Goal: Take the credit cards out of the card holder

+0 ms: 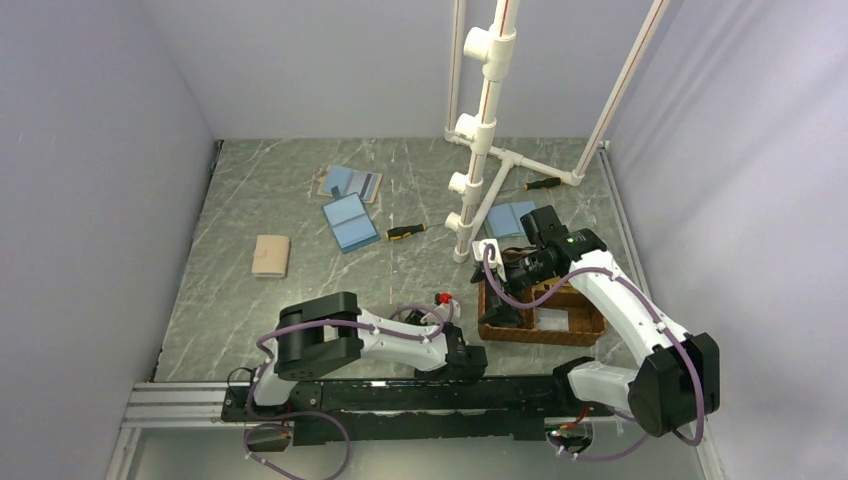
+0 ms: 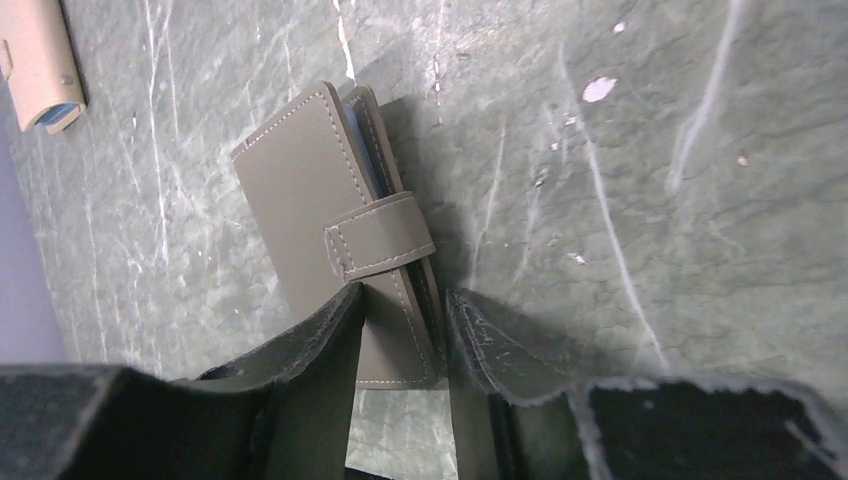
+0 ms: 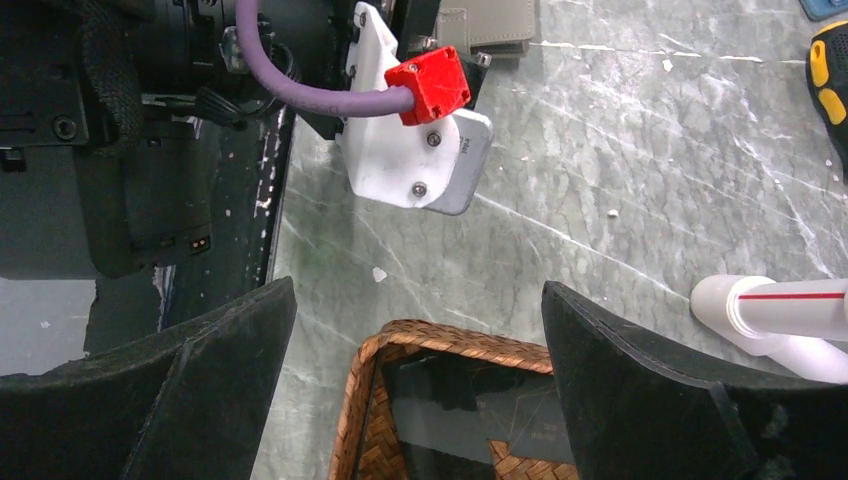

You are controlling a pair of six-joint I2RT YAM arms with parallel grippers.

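Observation:
A taupe card holder (image 2: 298, 190) with a snap strap lies on the marble table under my left gripper. Its left finger rests over the holder's lower part, the other beside its right edge; whether it grips it cannot be told. In the top view my left gripper is mostly hidden by the arm. My right gripper stands open over the wicker basket (image 3: 440, 330), with nothing visible between its fingers.
A beige holder (image 1: 270, 256), blue open holders (image 1: 349, 222) and two screwdrivers (image 1: 405, 231) lie around the table. A white pipe frame (image 1: 470, 200) stands at the back right. The middle-left table is fairly clear.

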